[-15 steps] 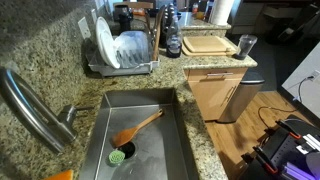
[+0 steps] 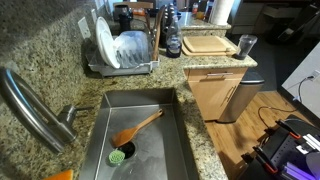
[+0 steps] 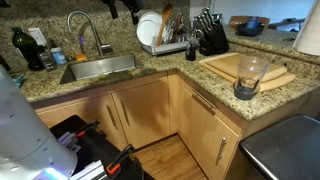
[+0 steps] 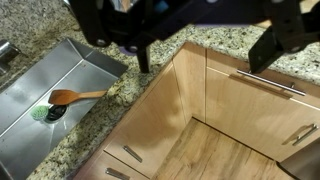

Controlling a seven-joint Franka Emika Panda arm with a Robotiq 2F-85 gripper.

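Observation:
My gripper is open in the wrist view, its dark fingers (image 4: 262, 55) wide apart with nothing between them. In exterior view 2 the gripper (image 3: 120, 33) hangs high above the counter at the upper left. A wooden spoon (image 2: 137, 128) lies in the metal sink (image 2: 163, 160), near a green round scrubber (image 2: 117, 157) and the dark drain. From the wrist, the spoon (image 4: 75, 97) shows at the left, well below and apart from the fingers. Exterior view 1 does not show the gripper.
A dish rack (image 2: 122, 68) with plates stands behind the sink. Farther right are a cutting board (image 3: 225, 66), a clear glass (image 3: 250, 77) and a knife block (image 3: 212, 36). The tall faucet (image 2: 35, 110) arches beside the sink. Cabinets (image 3: 145, 112) and open floor lie below the counter.

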